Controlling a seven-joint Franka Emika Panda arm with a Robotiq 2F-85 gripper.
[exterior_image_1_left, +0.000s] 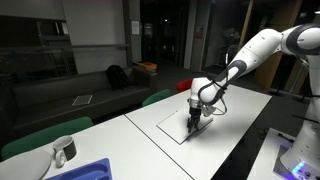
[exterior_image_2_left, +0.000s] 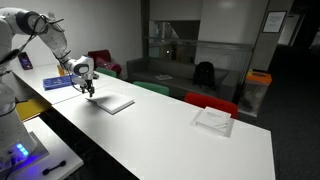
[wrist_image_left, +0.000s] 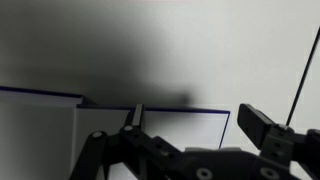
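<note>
A flat white rectangular object (exterior_image_2_left: 112, 104) with a thin dark outline lies on the white table. Over its near right part, low down, my open gripper (exterior_image_1_left: 192, 132) points downward. In the wrist view, the object's white panels (wrist_image_left: 185, 125) with dark blue edges fill the lower left, and one panel corner shows between the parted fingers. Nothing is held there. Whether the fingertips touch the panel I cannot tell.
At the left of exterior view 1 stand a grey mug (exterior_image_1_left: 65, 149), a white round-edged item (exterior_image_1_left: 27, 163) and a blue tray (exterior_image_1_left: 85, 171). A white box-like item (exterior_image_2_left: 213, 122) rests at the table's far end. Much of the tabletop between is bare.
</note>
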